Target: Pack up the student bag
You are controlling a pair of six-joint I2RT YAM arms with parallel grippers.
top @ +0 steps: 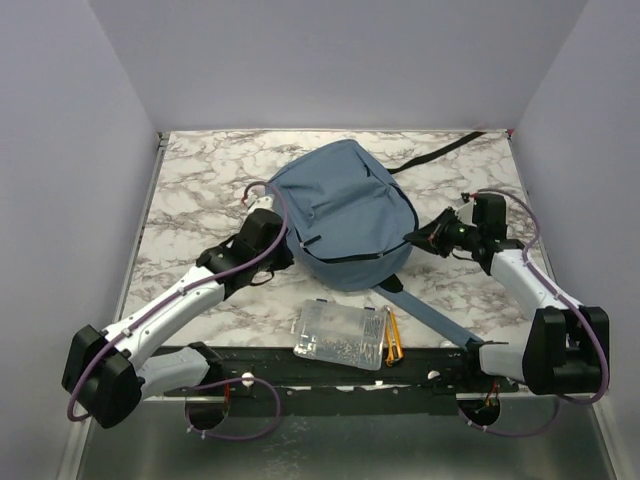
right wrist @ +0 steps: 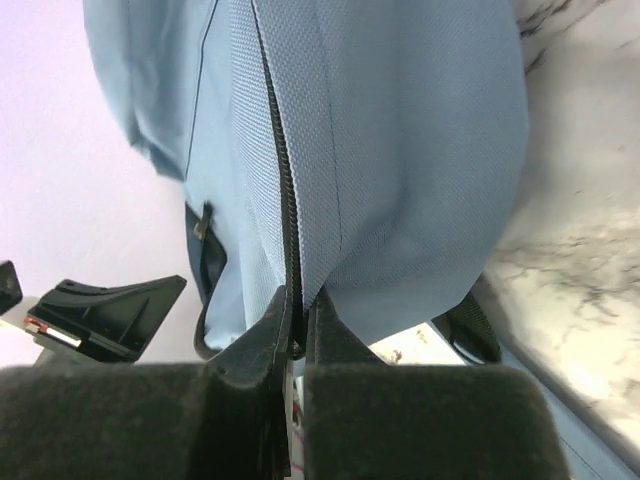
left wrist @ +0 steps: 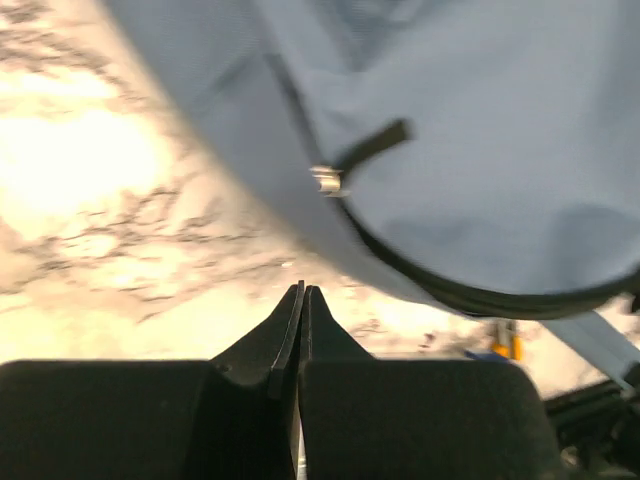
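The blue-grey bag (top: 345, 205) lies on the marble-patterned table, its dark zipper line curving along the front. In the left wrist view, a black zipper pull (left wrist: 375, 148) hangs from a metal slider (left wrist: 328, 180) near the bag's left side. My left gripper is shut beside that edge; nothing shows between its fingers, and the pull lies clear of them. At the bag's right front edge, my right gripper (top: 408, 238) is shut on the bag's edge along the zipper tape (right wrist: 290, 240). Its tips cover the end of the pinched tape.
In front of the bag lies a clear case (top: 340, 332), with orange-handled scissors or a similar tool (top: 392, 335) beside it. A blue strap (top: 430, 315) runs to the front right, a black strap (top: 440, 152) to the back right. The table's left part is bare.
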